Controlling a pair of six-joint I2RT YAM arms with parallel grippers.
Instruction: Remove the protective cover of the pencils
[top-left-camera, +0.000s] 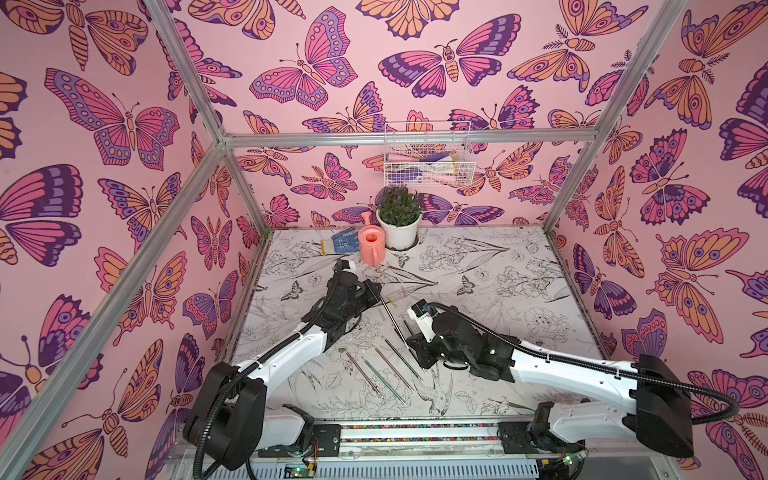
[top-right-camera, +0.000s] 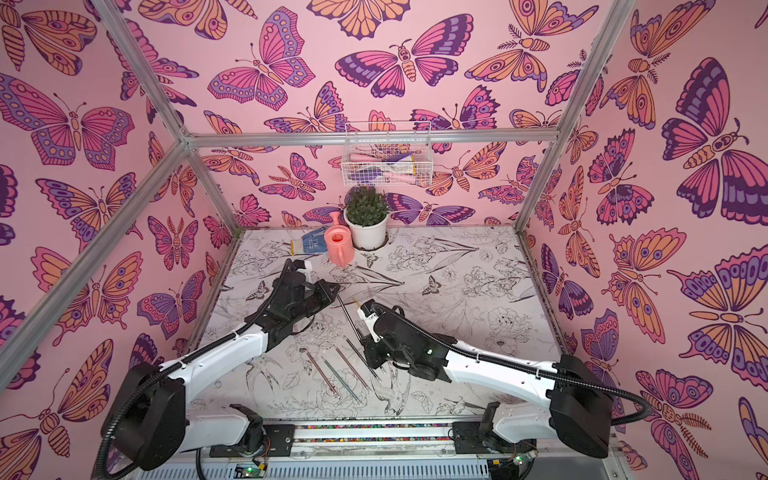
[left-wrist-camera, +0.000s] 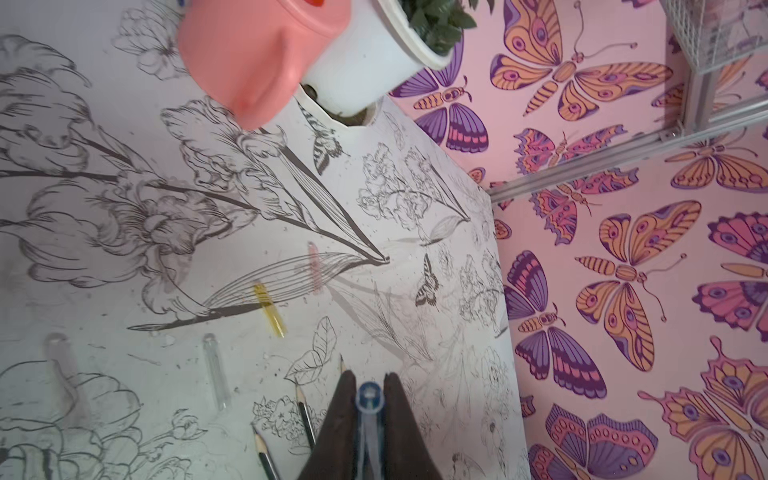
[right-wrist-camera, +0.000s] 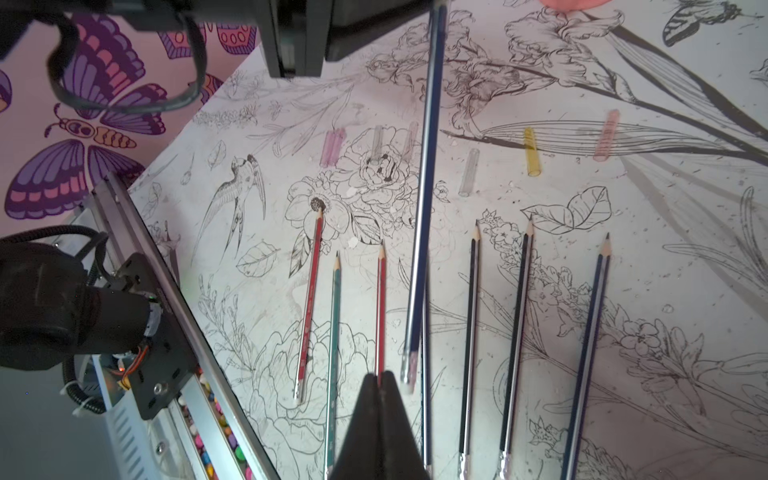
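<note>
A dark blue pencil hangs tilted in the air, its upper end at my left gripper. That gripper is shut on the clear protective cover at the pencil's upper end. My right gripper is shut with nothing between its fingers. The pencil's free lower end, with a silvery band and pinkish tip, sits just beyond and slightly right of those fingertips. In the top left view the pencil slants down between the left gripper and the right gripper. The pencil's point is hidden by the left fingers.
Several pencils without covers, among them a red one and a teal one, lie side by side on the table. Loose covers, including a yellow one, are scattered behind them. The watering can and potted plant stand at the back.
</note>
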